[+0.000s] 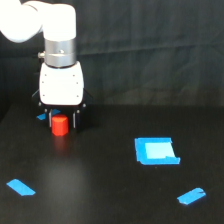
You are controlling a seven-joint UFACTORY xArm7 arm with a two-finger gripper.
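Observation:
A small red block (60,125) stands on the dark table at the left of the camera view. My gripper (61,118) is right above and around it, pointing down from the white arm. Its black fingers are hard to make out against the dark background. The whole block, with its top, is in view between them, and the right one does not touch it.
A white square framed in blue tape (157,151) lies to the right. Blue tape strips (20,187) mark the front left and front right. The table between is clear.

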